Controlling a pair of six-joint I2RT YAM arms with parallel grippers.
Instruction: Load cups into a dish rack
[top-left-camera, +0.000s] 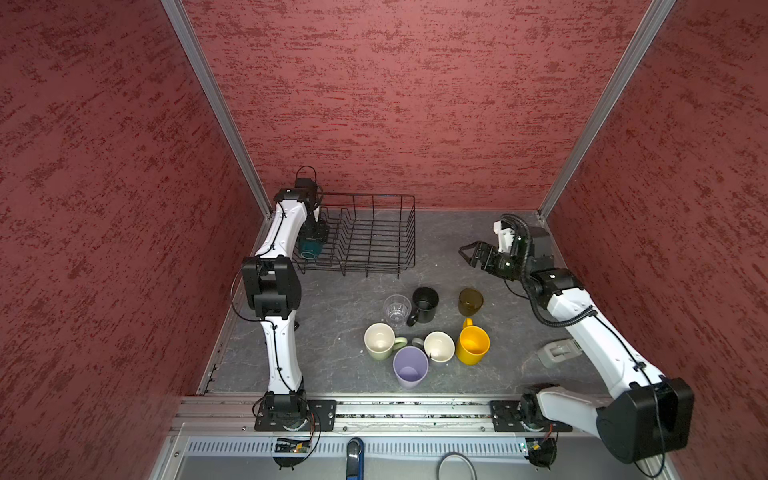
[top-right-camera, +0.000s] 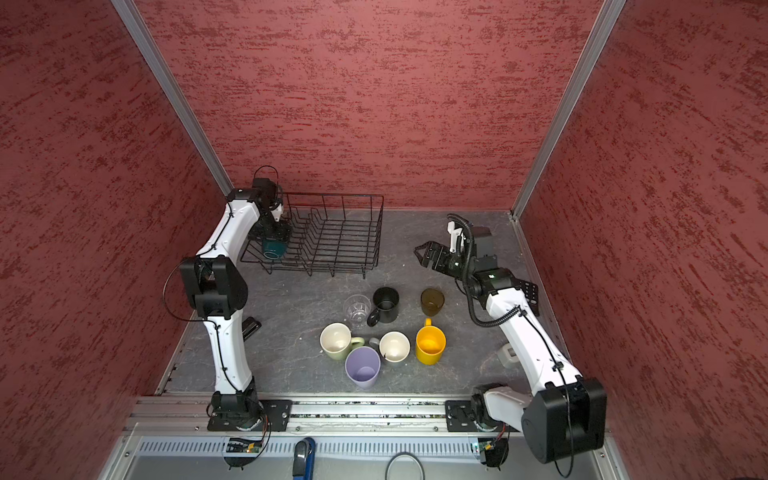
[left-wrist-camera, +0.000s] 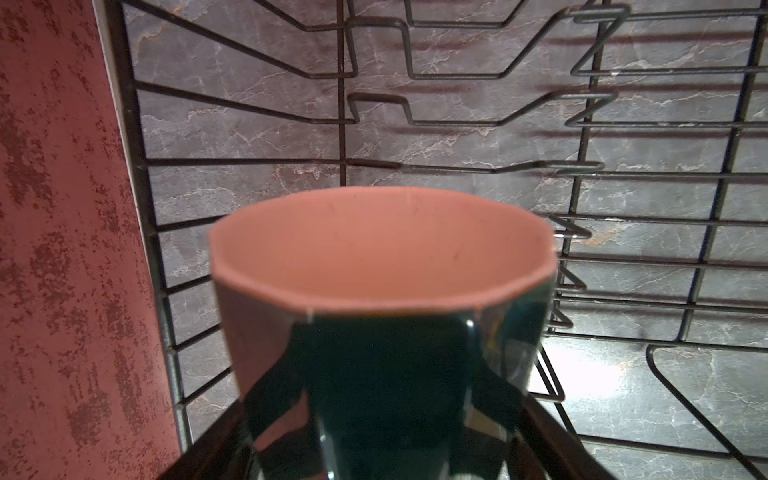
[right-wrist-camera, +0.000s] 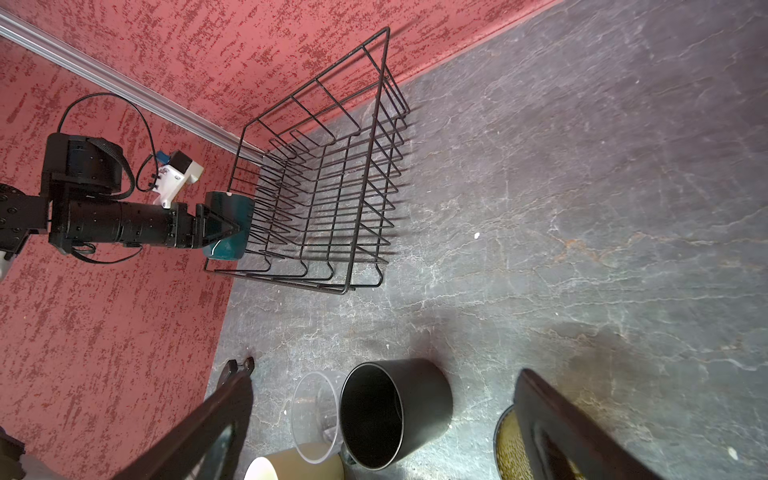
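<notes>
At the left end of the black wire dish rack (top-left-camera: 376, 232) lies a teal cup (top-left-camera: 311, 249) on its side, mouth toward the back, low among the wires. My left gripper (top-left-camera: 318, 232) is around it, its fingers open with a finger on either side; whether they touch it cannot be told. In the left wrist view the teal cup (left-wrist-camera: 384, 392) fills the lower middle and covers most of the fingers. My right gripper (top-left-camera: 469, 251) hangs open and empty, right of the rack. On the table are a clear glass (top-left-camera: 397, 310), black mug (top-left-camera: 425, 301), brown glass (top-left-camera: 470, 301), cream mug (top-left-camera: 379, 341), purple cup (top-left-camera: 410, 365), white cup (top-left-camera: 439, 347) and yellow mug (top-left-camera: 473, 345).
The rack's middle and right are empty. Bare table (top-left-camera: 438, 240) lies between rack and right gripper. The front cups stand close together, some touching. A clear container (top-left-camera: 560, 352) lies near the right arm, and a red wall rises close behind the rack.
</notes>
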